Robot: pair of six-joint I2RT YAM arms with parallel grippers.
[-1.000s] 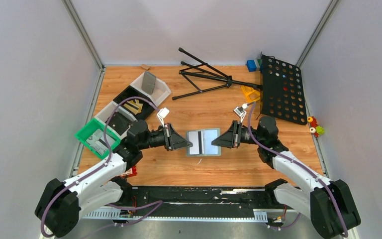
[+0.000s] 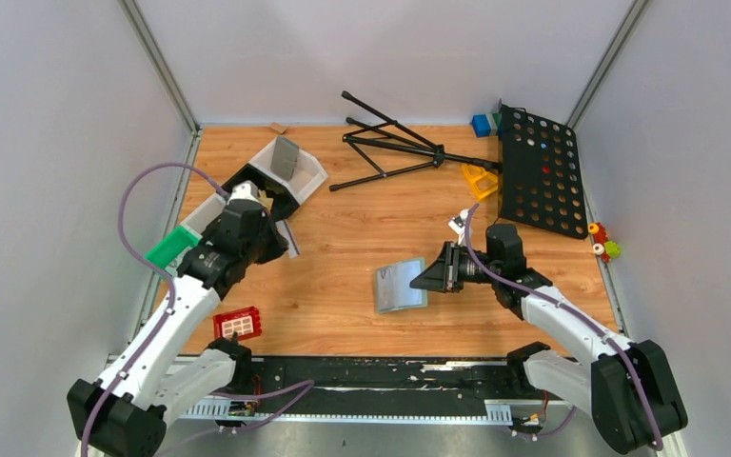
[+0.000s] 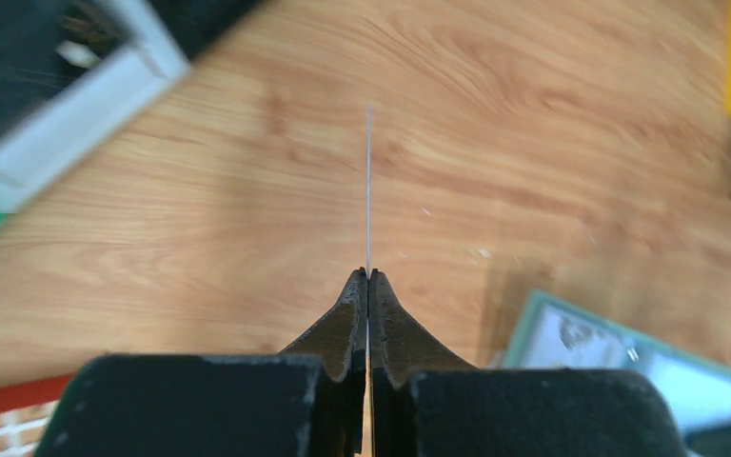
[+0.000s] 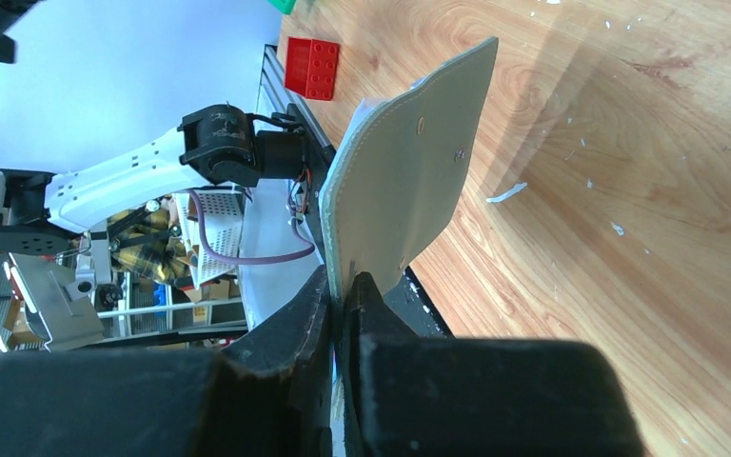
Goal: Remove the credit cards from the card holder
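Note:
A thin card (image 3: pixel 369 190), seen edge-on in the left wrist view, stands out from my left gripper, which is shut on it. From the top the card (image 2: pixel 289 239) shows as a narrow strip beside the left gripper, apart from the card holder. My right gripper is shut on the edge of the open card holder (image 4: pixel 409 171), whose pale outer side faces the right wrist camera. In the top view the holder (image 2: pixel 401 286) hangs left of the right gripper. A diamond print (image 3: pixel 576 332) shows through one of its clear pockets.
Joined bins stand at the left: a green bin (image 2: pixel 164 249), partly hidden by the left arm, and a white bin (image 2: pixel 310 178) farther back. A red box (image 2: pixel 237 323) lies near the front left. A black tripod (image 2: pixel 390 143) occupies the back. The middle table is clear.
My left gripper has pulled the card leftward off the holder and swung it toward the bins, turning it edge-on from above. The right gripper and holder have barely moved.

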